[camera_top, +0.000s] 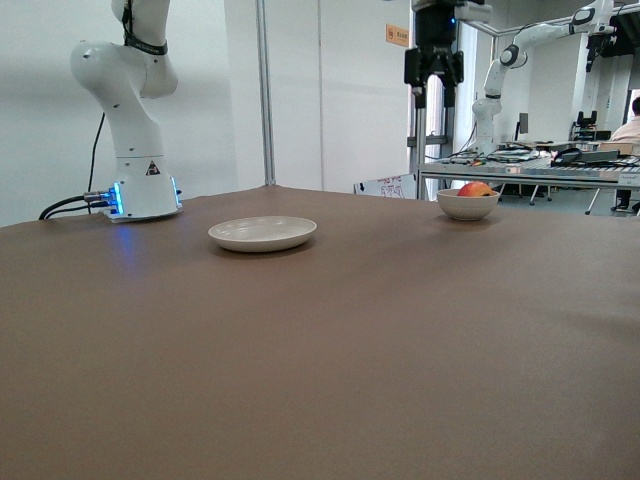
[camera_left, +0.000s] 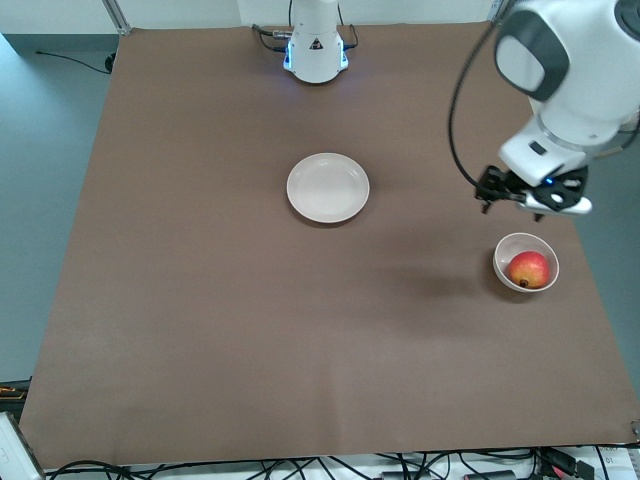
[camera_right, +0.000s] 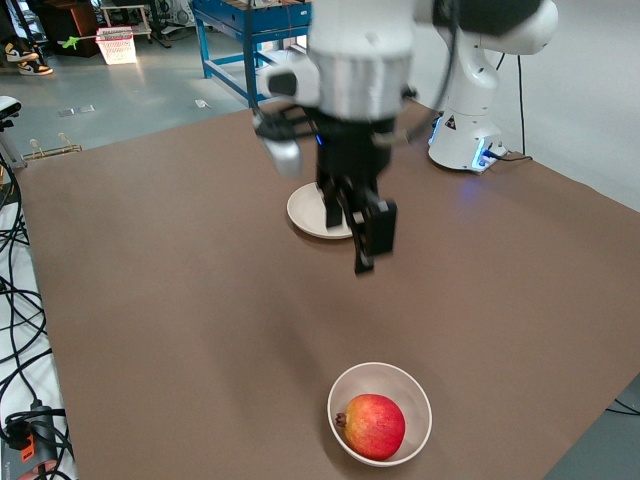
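A red pomegranate (camera_left: 528, 269) rests in a small white bowl (camera_left: 508, 250) on the right of the brown table, also visible in the right view (camera_right: 374, 427). An empty white plate (camera_left: 327, 187) lies near the middle. My gripper (camera_right: 365, 240) hangs in the air above and beyond the bowl, partly blurred in the right view; in the top view its black body (camera_top: 433, 75) is high over the bowl. I see nothing held between its fingers, and cannot tell how far they are open.
My white arm's base (camera_left: 316, 55) stands at the far edge with cables. The brown tabletop (camera_left: 250, 300) is otherwise clear. Cables run along the near edge.
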